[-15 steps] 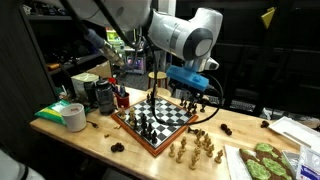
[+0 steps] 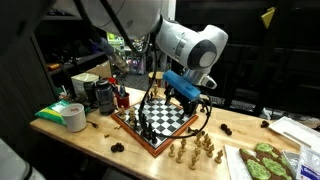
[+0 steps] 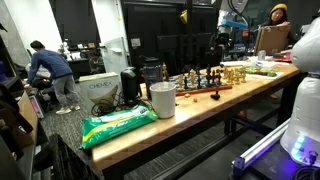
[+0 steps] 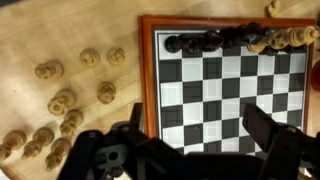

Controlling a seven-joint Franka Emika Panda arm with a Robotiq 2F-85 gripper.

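Observation:
A chessboard with a brown frame [image 4: 149, 75] fills the right half of the wrist view. Dark chess pieces [image 4: 210, 42] and light ones [image 4: 285, 38] lie along its top edge. Several light wooden pieces [image 4: 62, 102] rest on the table left of the board; in exterior view 1 these loose pieces [image 2: 196, 150] are right of the chessboard [image 2: 168, 123]. My gripper is open high above the board, nothing between its fingers; the squares show through the gap. In exterior view 1 the gripper's fingertips are hard to make out behind the cables.
A white mug [image 2: 74, 117], dark jars [image 2: 104, 97] and a green packet [image 2: 55, 110] stand left of the board. To the right are a green-and-brown patterned mat [image 2: 262, 163] and a white tray [image 2: 297, 131]. Cables hang from the arm over the board.
The white arm has tipped and shifted slightly right and nearer the camera, and its cables have swung. On the board and table, no piece has visibly moved.

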